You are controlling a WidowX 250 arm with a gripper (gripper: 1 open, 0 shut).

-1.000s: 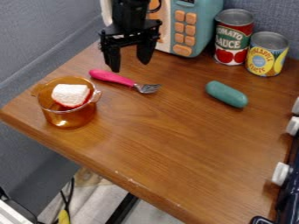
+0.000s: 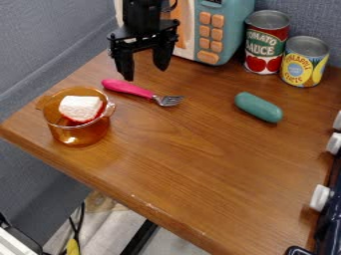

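My black gripper (image 2: 143, 63) hangs over the back left of the wooden table, fingers pointing down and apart, open, with nothing seen between them. Just below it lies a fork with a pink handle (image 2: 128, 89) and metal tines. An amber glass pot (image 2: 74, 133) at the left holds a white and red block (image 2: 80, 108). A teal oblong object (image 2: 258, 108) lies to the right.
A teal toy microwave (image 2: 212, 32) stands behind the gripper. A red can (image 2: 264, 49) and a yellow can (image 2: 304, 64) stand at the back right. A dark appliance (image 2: 328, 199) lines the right edge. The middle and front of the table (image 2: 200, 179) are clear.
My gripper has shifted slightly left and a little up over the last second. The objects on the table look unmoved.
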